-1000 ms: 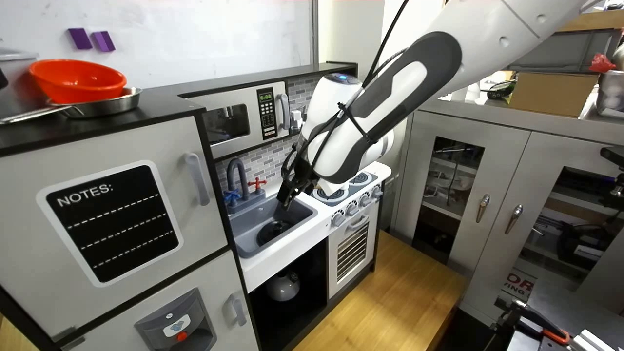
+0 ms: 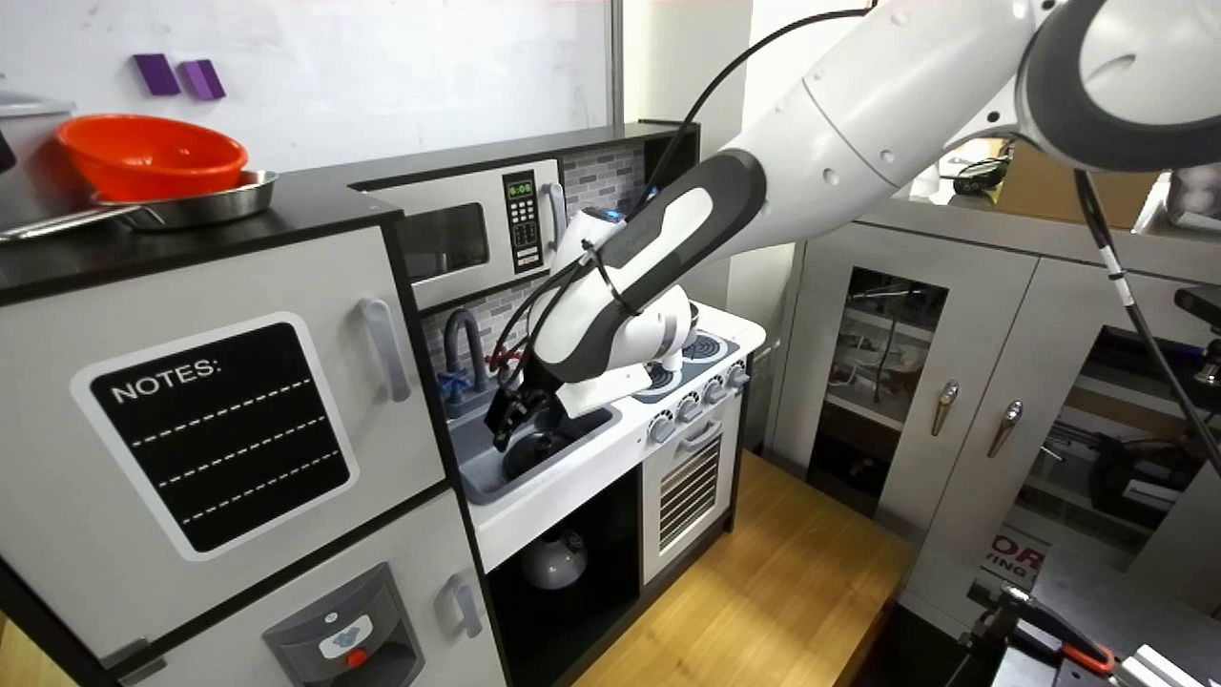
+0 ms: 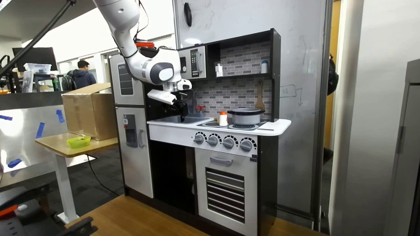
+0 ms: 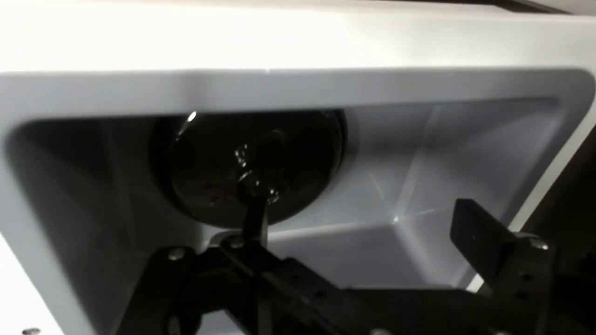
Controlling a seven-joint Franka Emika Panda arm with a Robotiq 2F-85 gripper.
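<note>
In the wrist view a round black lid [image 4: 301,167] with a knob in its middle lies in the grey sink [image 4: 357,257]. My gripper is open above the sink, its fingers wide apart and nothing between them. One finger [image 4: 256,220] overlaps the lid's knob from this angle; whether they touch I cannot tell. The other finger [image 4: 477,237] is over the sink's right side. From outside, the gripper [image 2: 509,429] shows over the basin, partly in front of the lid [image 2: 528,453].
A faucet [image 2: 465,343] rises behind the sink. On the stove stand a grey pot [image 3: 246,117] and an orange-capped bottle [image 3: 223,118]. The microwave [image 2: 481,235] sits above, and the fridge [image 2: 263,458] borders the sink on the left.
The arm has swung left in exterior view 1, carrying the gripper lower, from the sink's stove side to over the lid. The lid appears to lie in the same place.
</note>
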